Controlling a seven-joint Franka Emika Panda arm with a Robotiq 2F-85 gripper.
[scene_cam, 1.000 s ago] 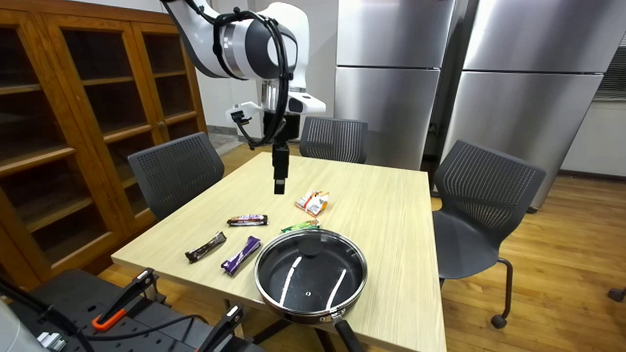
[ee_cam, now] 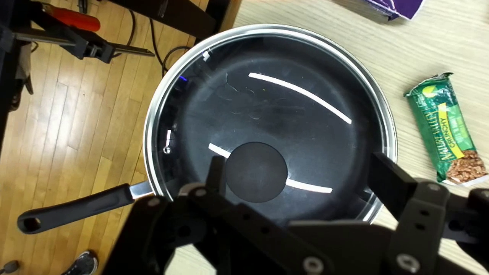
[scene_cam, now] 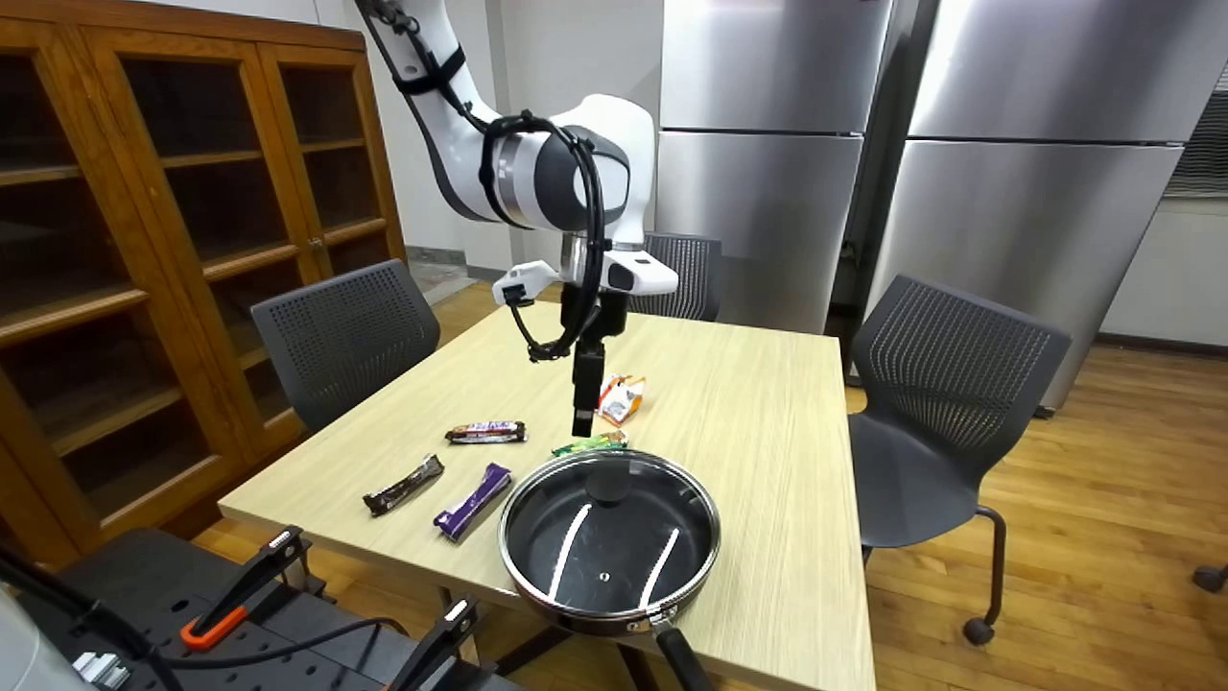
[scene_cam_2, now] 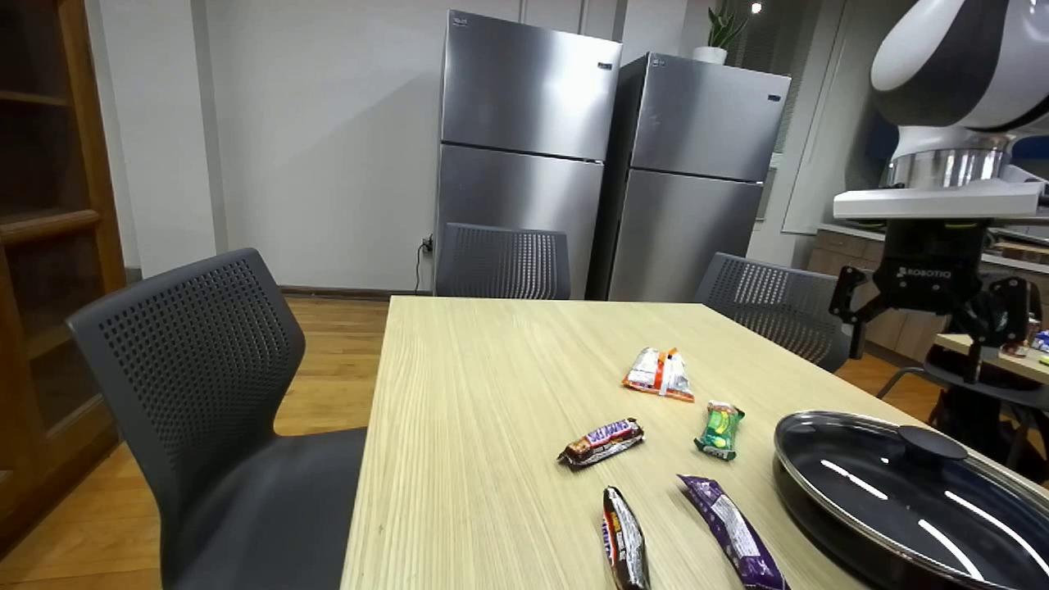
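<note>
A black pan under a glass lid stands at the table's near edge, its handle sticking out past that edge. On the lid is a round black knob. My gripper is open above the pan, its fingers spread wide with empty space between them. From the wrist, the knob appears between the fingertips, nearer the left one. Beside the pan lies a green granola bar. A purple-wrapped bar, a dark brown bar, a Snickers and a white-orange bag are on the table.
Bare tabletop extends to the right and back. Grey chairs surround the table. Clamps and a cable are on the dark stand at the near left.
The arm has come down and moved right in exterior view 1, toward the pan. My gripper now partly covers the white-orange bag there. The table's objects have stayed put.
</note>
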